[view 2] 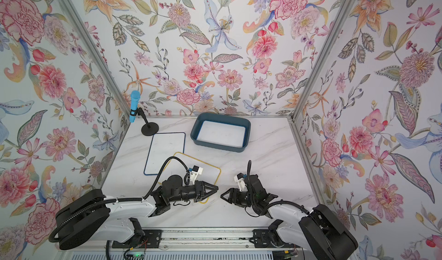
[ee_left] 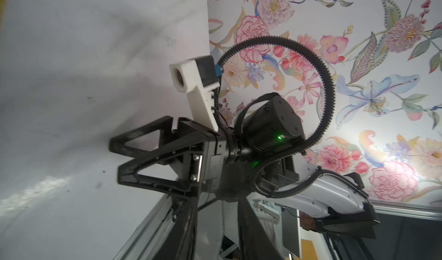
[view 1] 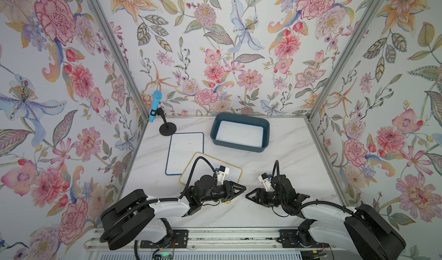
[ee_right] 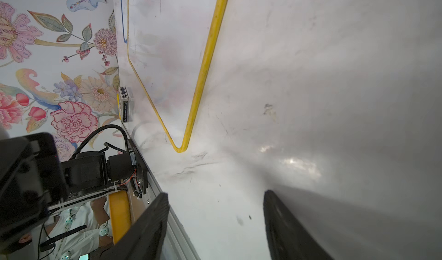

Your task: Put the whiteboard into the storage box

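A white whiteboard with a yellow frame (view 1: 235, 164) lies left of centre, its upper left part overlapping a blue-framed board (view 1: 185, 145). My left gripper (view 1: 237, 191) is over its lower right part and hides some of it; nothing shows between its spread fingers. Facing it, just right of the yellow board, my right gripper (view 1: 251, 197) is open and empty. In the right wrist view, a yellow corner of the whiteboard (ee_right: 198, 94) shows beyond the fingers (ee_right: 147, 227), clear of them. The blue-grey storage box (view 1: 216, 143) stands at the back, a white panel with blue edging inside.
A blue microphone (view 1: 155, 104) on a black stand (view 1: 167, 128) occupies the back left. The two grippers are close together, tip to tip. Bare table (view 1: 299, 145) lies to the right of the box and along the front.
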